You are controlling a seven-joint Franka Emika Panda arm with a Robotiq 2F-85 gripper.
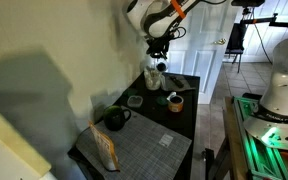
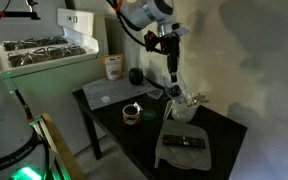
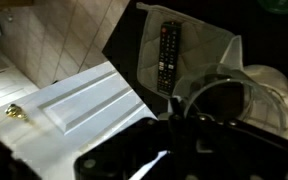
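Observation:
My gripper (image 2: 173,76) hangs above the black table, pointing down, its fingers shut on a clear round-rimmed container (image 3: 222,82). In the wrist view that container's see-through rim lies right by the fingers. A dark part (image 2: 174,91) shows just under the fingertips in exterior view 2; its exact shape is too small to tell. Beneath and beside it stands a pale, partly clear holder (image 2: 183,108). From exterior view 1, the gripper (image 1: 160,55) is over the table's far end.
A black remote (image 3: 168,55) rests on a grey pad (image 3: 152,40). Nearby are a mug (image 1: 176,103) and a green round item (image 2: 152,106). A dark pot (image 1: 116,118) and an upright packet (image 1: 105,148) stand farther along. A wall runs close beside the table.

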